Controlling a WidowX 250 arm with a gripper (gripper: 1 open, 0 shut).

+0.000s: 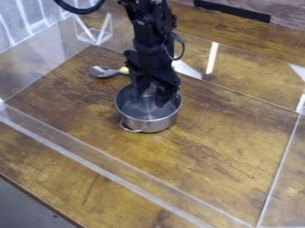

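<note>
A steel pot [148, 119] with side handles sits on the wooden table. The black gripper [152, 87] reaches down from the top of the view over the pot, its tip low at the pot's opening and hiding much of the inside. Its fingers are dark against the pot, so their opening is unclear. Behind the arm, a metal spoon [103, 70] lies at the upper left, its yellow handle partly hidden by the arm.
The wooden table [220, 165] is clear to the right and in front of the pot. Clear panels edge the workspace, and a white railing stands beyond the top left corner.
</note>
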